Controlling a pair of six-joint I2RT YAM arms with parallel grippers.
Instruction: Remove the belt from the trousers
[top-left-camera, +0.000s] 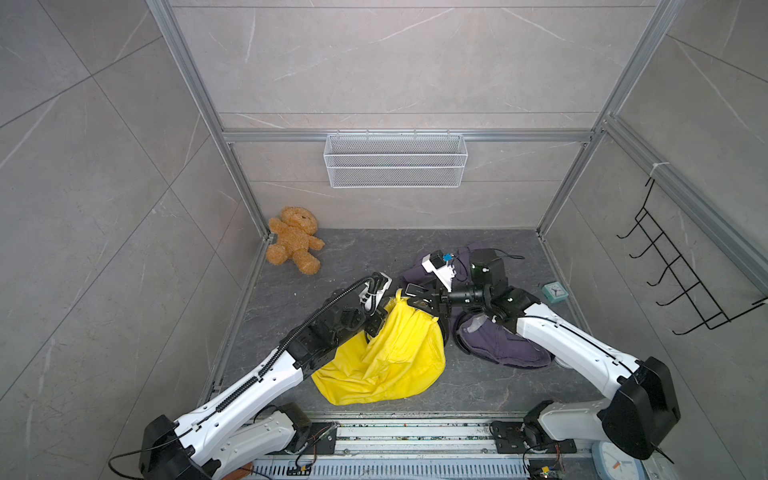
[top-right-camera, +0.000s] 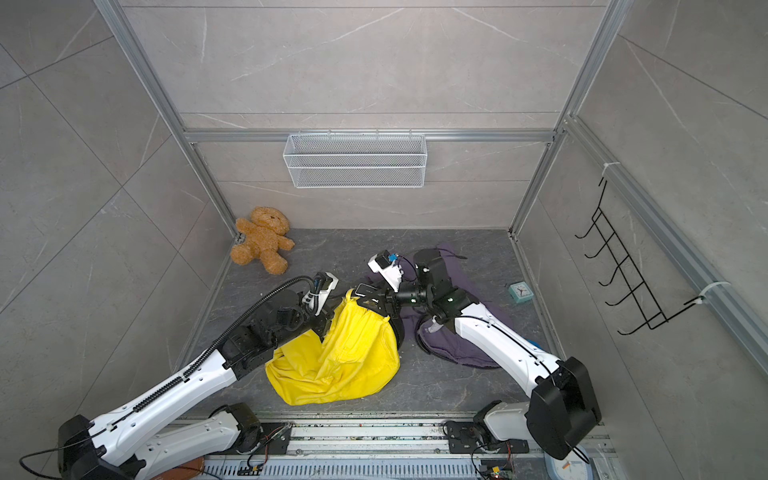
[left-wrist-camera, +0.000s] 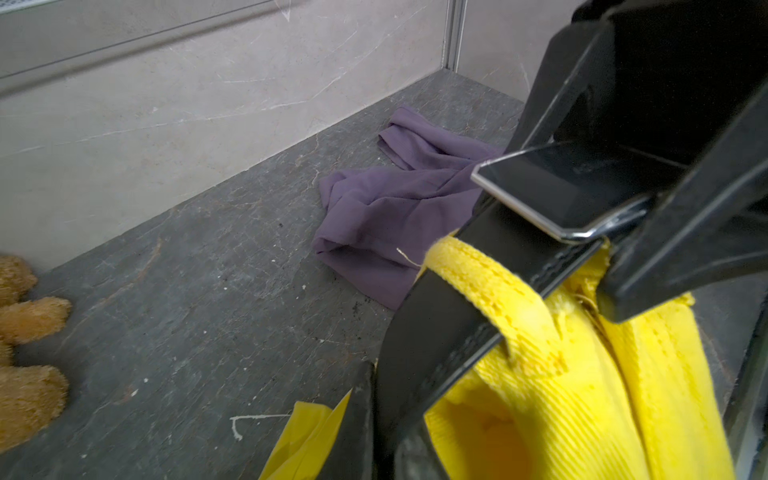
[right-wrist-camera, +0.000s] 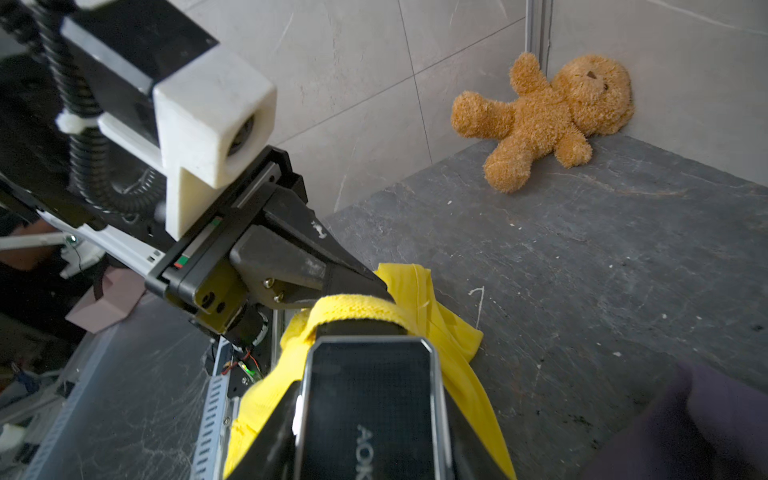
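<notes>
The yellow trousers (top-left-camera: 392, 344) are bunched on the floor, their waistband raised between my two grippers. A black belt (left-wrist-camera: 444, 320) passes through a yellow loop (left-wrist-camera: 488, 288) at the waistband. Its dark, silver-edged buckle (right-wrist-camera: 368, 400) fills the bottom of the right wrist view. My right gripper (top-right-camera: 372, 300) has its fingers (left-wrist-camera: 680, 240) on either side of the buckle; whether they press on it cannot be told. At the loop's other side, my left gripper is shut on the strap, which runs down between its fingers. Much of the belt is hidden by cloth.
A purple garment (left-wrist-camera: 400, 200) lies behind and right of the trousers. The brown teddy bear (top-left-camera: 294, 240) is in the far left corner, and a small teal clock (top-left-camera: 554, 291) by the right wall. Bare floor lies between the bear and trousers.
</notes>
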